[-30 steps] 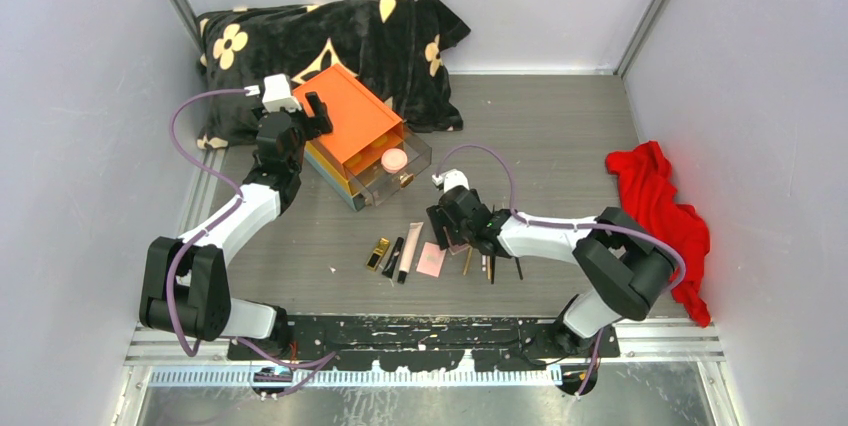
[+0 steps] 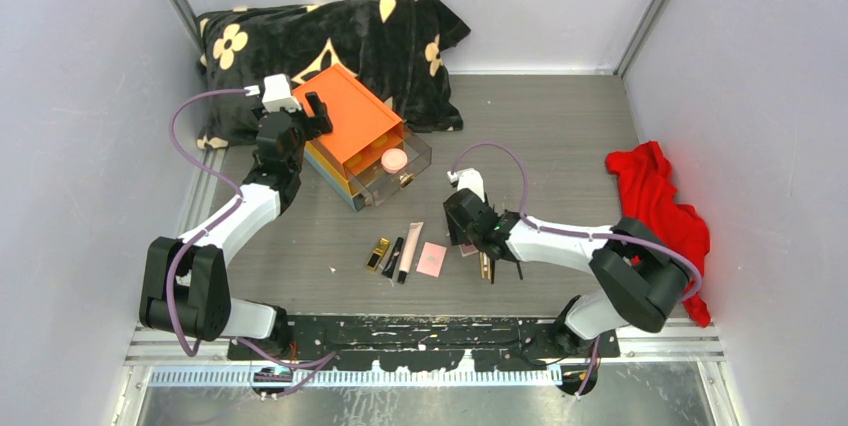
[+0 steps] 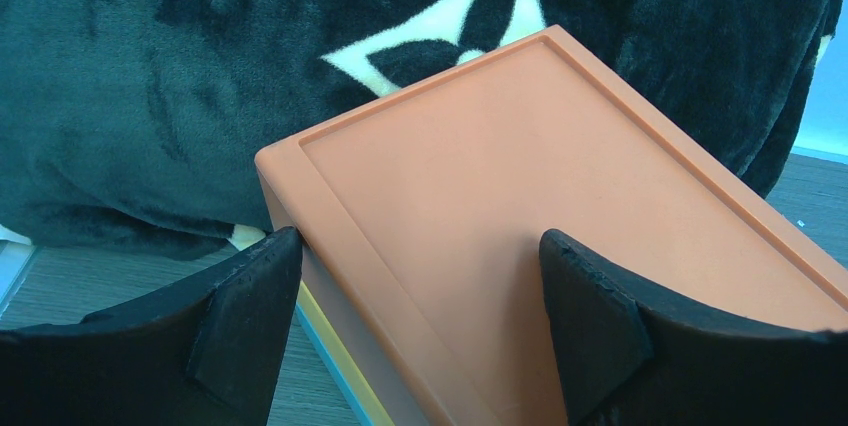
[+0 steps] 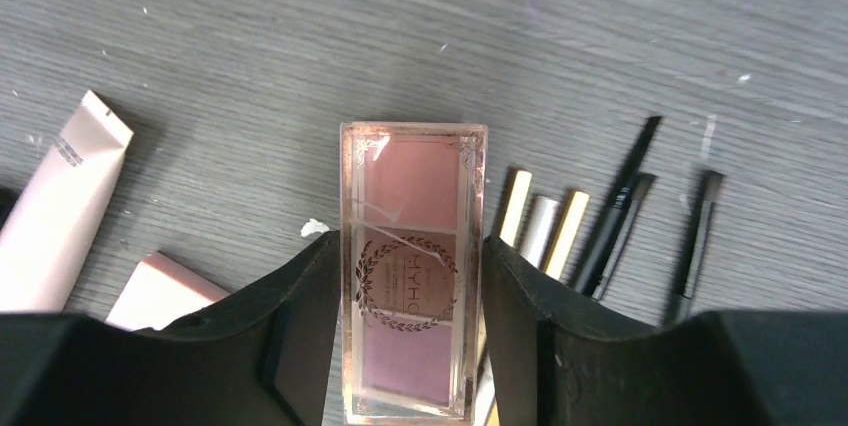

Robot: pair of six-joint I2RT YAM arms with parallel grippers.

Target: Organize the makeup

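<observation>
My right gripper is shut on a long clear-cased palette (image 4: 410,346) with pink and mauve pans, above the table beside slim pencils and brushes (image 4: 620,206). My left gripper rests at the top edge of the orange organizer (image 3: 430,146), part open, one finger at its rim. The organizer's clear drawer (image 2: 380,186) is out, holding a round pink item (image 2: 394,159). In front lie a gold item (image 2: 378,253), a black tube (image 2: 392,259), a pale tube (image 2: 411,249) and a pink square (image 2: 431,259).
A dark flowered cloth (image 2: 250,56) lies behind the organizer. A red cloth (image 2: 655,206) lies at the right. The grey table (image 2: 540,126) is clear at the back right.
My right arm has shifted slightly right, and the palette is now between its fingers. The left arm and organizer have not visibly moved.
</observation>
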